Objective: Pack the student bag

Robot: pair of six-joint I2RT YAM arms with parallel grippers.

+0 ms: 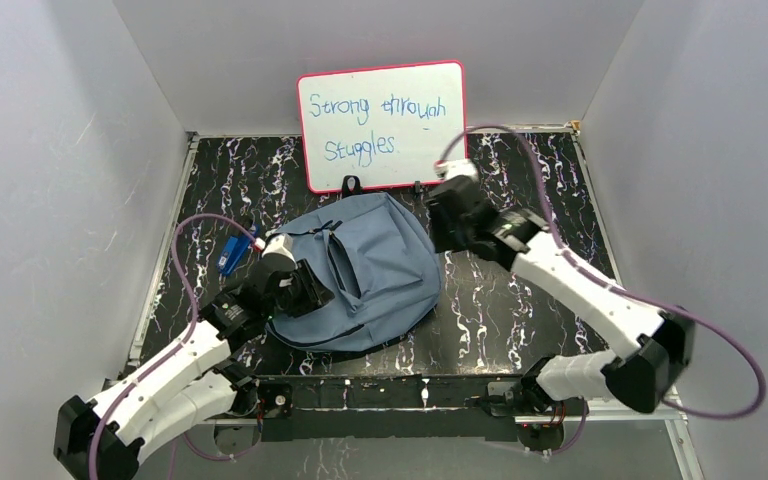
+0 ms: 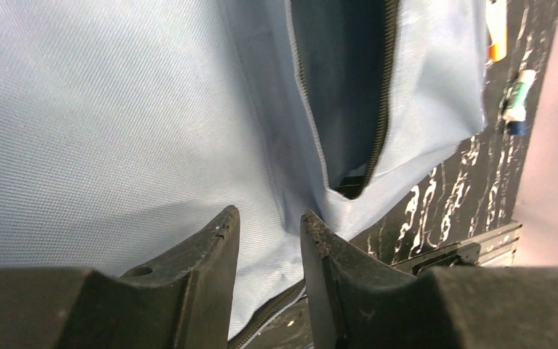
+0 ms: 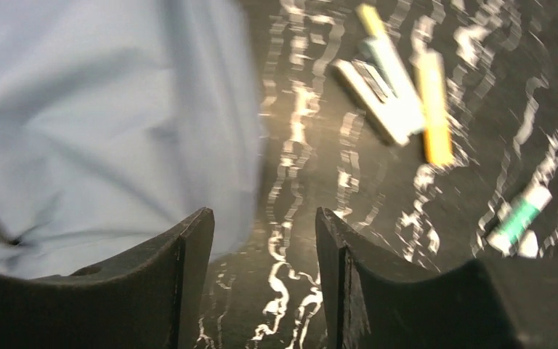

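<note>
A blue-grey bag [image 1: 390,270] lies on the dark marbled table, its zipped pocket [image 2: 341,109] gaping in the left wrist view. Over the bag's left part is my left gripper [image 1: 322,292]; its two fingertips [image 2: 225,225] are apart with no object between them. My right gripper is past the bag's right edge, blurred from above, its fingers parted and empty over bare table. Ahead of it in the right wrist view lie a pale stick-like item [image 3: 370,100], a light green one [image 3: 392,73], an orange one [image 3: 434,109] and a green-and-white tube [image 3: 521,218].
A whiteboard [image 1: 385,125] with handwriting stands behind the bag. To the bag's left lies a blue object [image 1: 232,254]. Bare table [image 1: 480,330] shows at the front right. Grey walls enclose both sides.
</note>
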